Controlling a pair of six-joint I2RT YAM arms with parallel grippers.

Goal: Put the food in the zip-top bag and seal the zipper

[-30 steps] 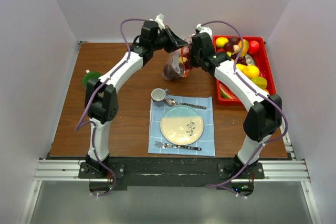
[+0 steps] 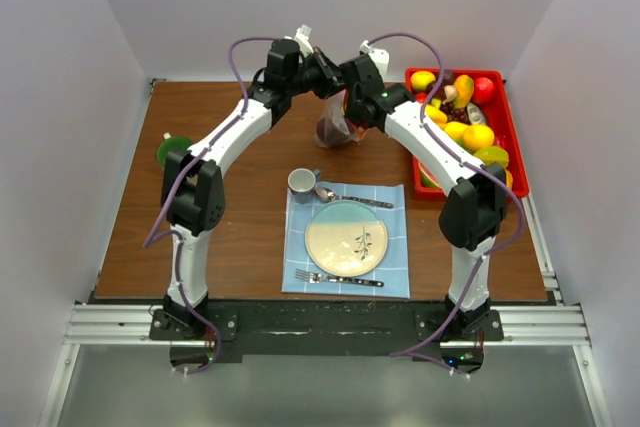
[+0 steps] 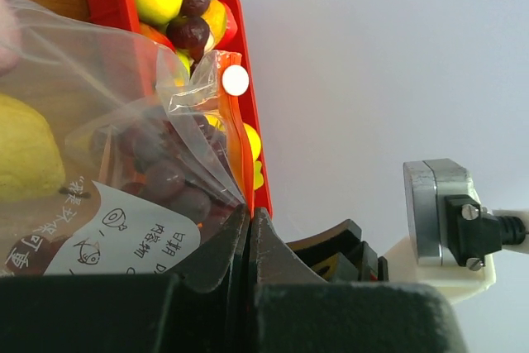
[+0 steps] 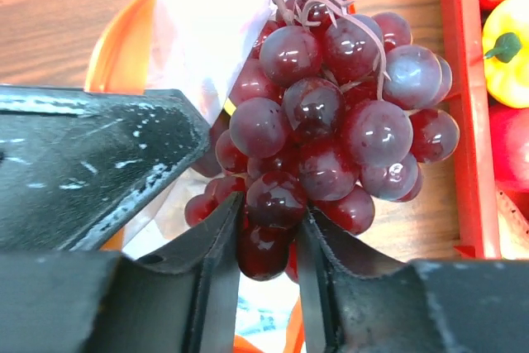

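The clear zip bag (image 3: 116, 163), with an orange zip edge (image 3: 238, 134) and a white slider (image 3: 235, 80), has a yellow fruit (image 3: 25, 150) inside. My left gripper is shut on the zip edge. In the right wrist view, a bunch of dark red grapes (image 4: 339, 121) lies across the bag's mouth, its right part sticking out past the orange rim (image 4: 120, 47). Fingertips of my right gripper stand close on both sides of the lowest grapes. A black finger of the left gripper reaches in from the left. From above, both grippers cover most of the bag (image 2: 335, 127).
A red crate (image 2: 520, 172) of fruit and vegetables stands close on the right. In front lie a plate (image 2: 346, 239), a fork and a spoon on a blue mat (image 2: 300, 217), with a mug (image 2: 302, 181) near the bag. The left table is mostly clear.
The right gripper has moved left, closer to the left gripper over the bag's mouth. The bag bulged farther toward the front a second ago than it does now. The left arm has hardly moved.
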